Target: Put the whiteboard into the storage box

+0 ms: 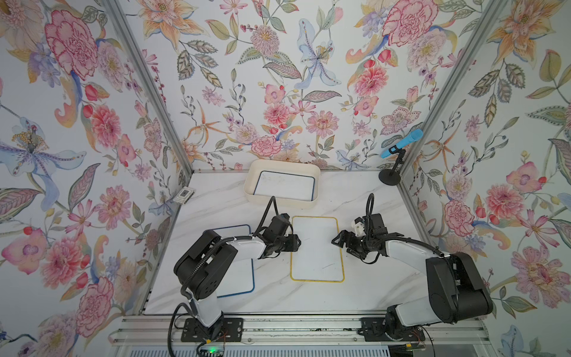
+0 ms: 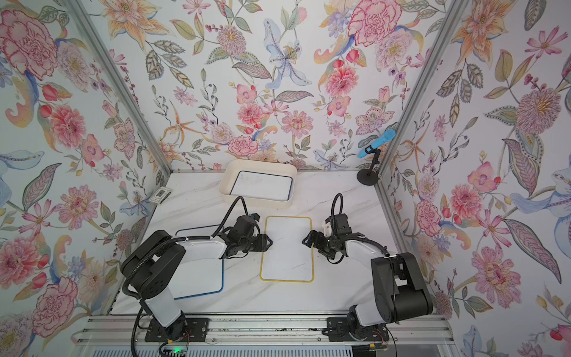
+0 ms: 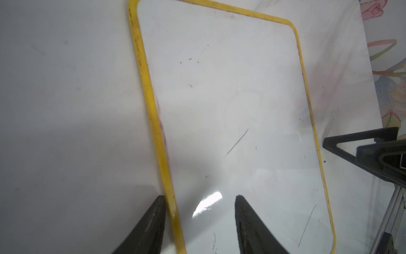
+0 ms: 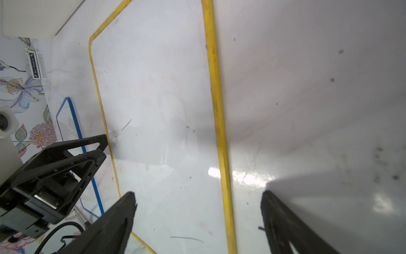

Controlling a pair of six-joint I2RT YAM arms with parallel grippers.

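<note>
A yellow-edged whiteboard (image 1: 315, 250) lies flat between my two grippers, seen in both top views and both wrist views. My left gripper is low over its left edge, fingers apart around the yellow border with nothing held. My right gripper is likewise low at the board's right edge, fingers apart, holding nothing visible. A cream storage box (image 1: 249, 184) stands behind, with a board bordered in dark blue inside it.
A blue-edged whiteboard (image 1: 232, 279) lies at left, partly under the left arm. A blue microphone on a stand (image 1: 401, 144) is at back right, a small pale object (image 1: 183, 195) at back left. Bare table surrounds the box.
</note>
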